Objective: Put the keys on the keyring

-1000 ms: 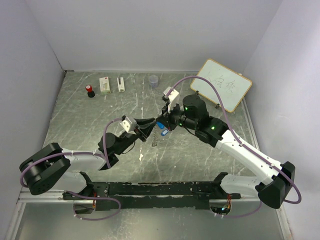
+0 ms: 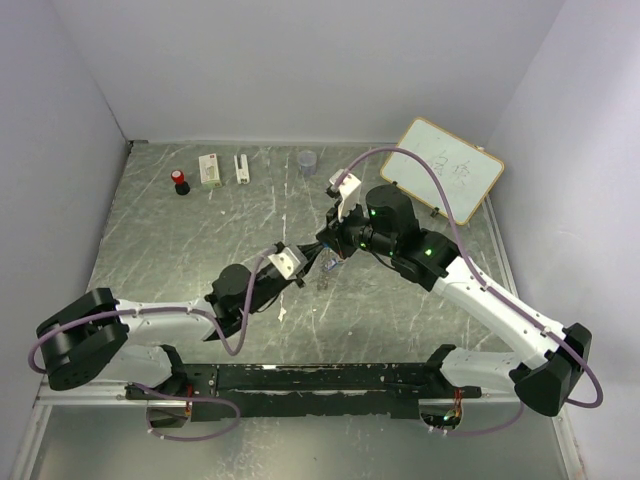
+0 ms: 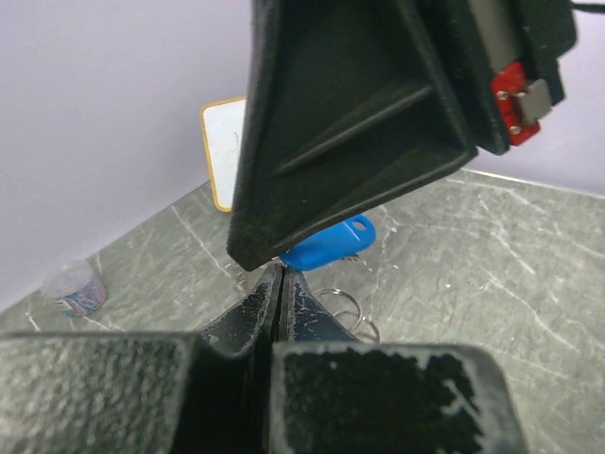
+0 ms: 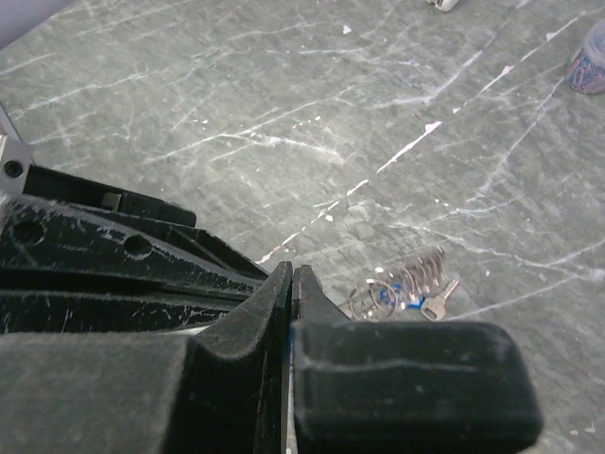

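Observation:
My two grippers meet above the middle of the table. The right gripper (image 2: 326,238) is shut, with a thin blue edge showing between its fingers in the right wrist view. A blue key tag (image 3: 331,244) sticks out behind its large dark finger. The left gripper is shut with its tips against or just in front of that tag; whatever lies between them is hidden. A metal ring (image 4: 378,297) and a blurred coil (image 4: 421,274) hang below the grippers; their attachment is hidden. Below the grippers lies a key (image 4: 440,301) with another blue tag (image 4: 413,302).
A clear cup (image 2: 307,161) stands at the back, with a white box (image 2: 209,170), a white clip-like item (image 2: 242,169) and a red-black stamp (image 2: 180,182) to its left. A whiteboard (image 2: 443,168) leans at back right. The left and front table are clear.
My left gripper has moved slightly right and its wrist has turned. The hanging coil has swung from left to right. The right arm has barely moved.

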